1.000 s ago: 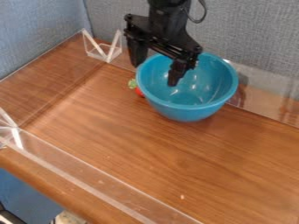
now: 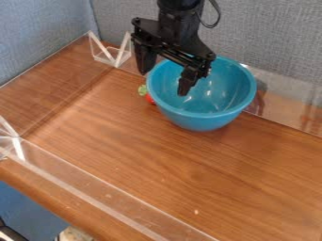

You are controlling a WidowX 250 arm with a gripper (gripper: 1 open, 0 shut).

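Note:
My black gripper (image 2: pixel 165 75) hangs over the upper left of a light blue bowl (image 2: pixel 208 108), one finger reaching down inside it and the other by its left rim. Whether anything is held between them I cannot tell. A small red and green object (image 2: pixel 145 93), perhaps a strawberry, lies behind the bowl's left side, mostly hidden.
The wooden table (image 2: pixel 138 165) is clear in front and to the left. Clear plastic edging runs along the front left and back, with a white bracket (image 2: pixel 108 55) at the back left. Grey padded walls stand behind.

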